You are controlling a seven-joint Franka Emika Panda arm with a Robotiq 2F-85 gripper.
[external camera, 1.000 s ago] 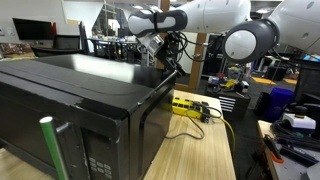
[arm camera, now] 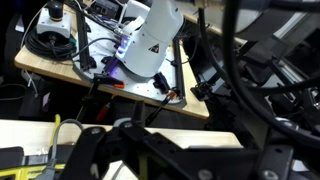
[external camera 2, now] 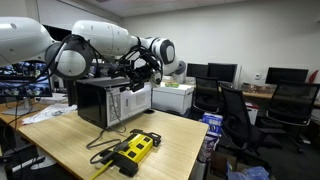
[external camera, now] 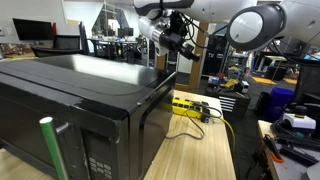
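A black box-shaped appliance like a microwave [external camera: 75, 90] fills the left of exterior view 1, and exterior view 2 shows a lighter side of it. My gripper [external camera: 188, 50] hangs above and beyond its far end in exterior view 1. In the wrist view my gripper has its dark fingers apart, with nothing seen held between them. The arm and cables partly cover the gripper in exterior view 2.
A yellow-and-black device [external camera 2: 136, 151] with a cable lies on the wooden table [external camera 2: 178, 133] in front of the appliance. The robot's mounting plate [arm camera: 130, 75] stands near the table edge. The table right of the device is clear.
The gripper has risen and tilted in exterior view 1, away from the appliance's far top edge. The appliance and the yellow device have stayed put.
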